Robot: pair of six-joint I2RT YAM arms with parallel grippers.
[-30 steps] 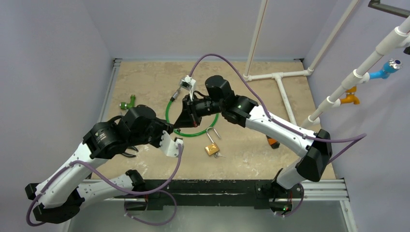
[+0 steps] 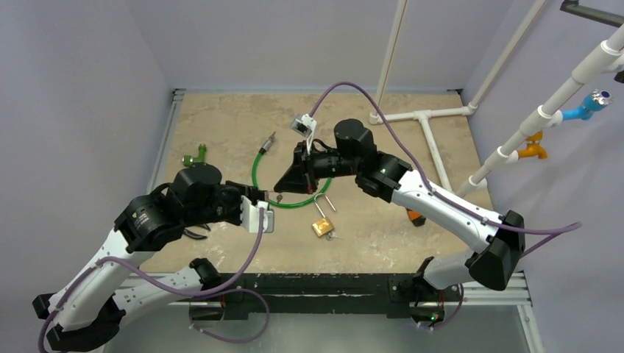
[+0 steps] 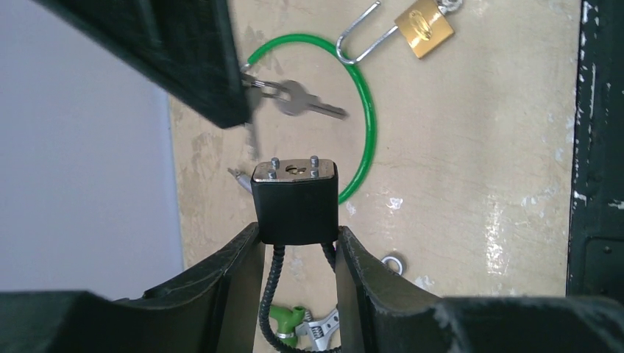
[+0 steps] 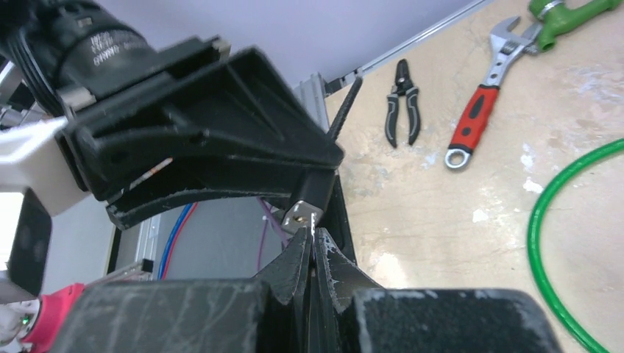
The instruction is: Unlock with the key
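Observation:
My left gripper (image 2: 261,198) is shut on a black lock body (image 3: 294,209) with a braided shackle and a steel keyhole face on top. My right gripper (image 2: 281,187) is shut, at the lock's right in the top view, with keys (image 3: 298,99) hanging at its tip, blurred in the left wrist view. In the right wrist view the right gripper's fingertips point at the lock's steel face (image 4: 298,217), a thin metal piece between them. An open brass padlock (image 2: 322,226) lies on the board with keys beside it.
A green hose (image 2: 294,205) loops on the board. A wrench (image 4: 474,118), wire strippers (image 4: 402,107) and a green fitting (image 2: 193,158) lie at the left. White pipes (image 2: 434,147) with blue and orange taps stand at the right; the front middle of the board is fairly clear.
My right gripper has drawn right, away from the lock, and the right arm's elbow has moved right. The left gripper with the lock has shifted slightly left.

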